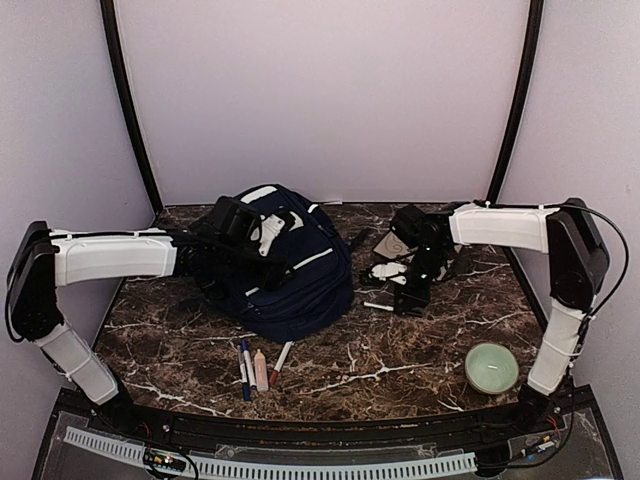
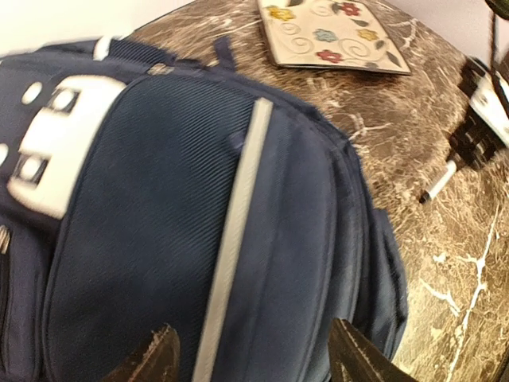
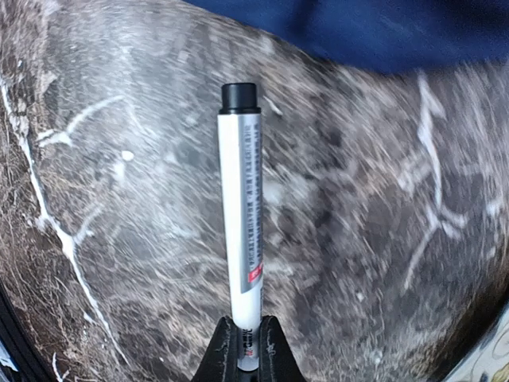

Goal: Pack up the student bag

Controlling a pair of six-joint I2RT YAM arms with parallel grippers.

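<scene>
The dark blue bag (image 1: 300,290) lies on the table left of centre, a pale strip (image 2: 237,215) running across its front. Over it hangs my left gripper (image 1: 284,272), its fingers (image 2: 163,356) apart with nothing held between them. My right gripper is shut on one end of a white marker (image 3: 242,199) with a black tip, held above bare table to the right of the bag. Several more pens lie in front of the bag: a blue one (image 1: 243,372), a pink one (image 1: 261,370) and a white-and-red one (image 1: 280,363).
A patterned tan board (image 2: 334,36) lies behind, partly covered by my right arm in the top view. At the front right stands a pale green bowl (image 1: 491,368). Bare marble table lies between bowl and bag.
</scene>
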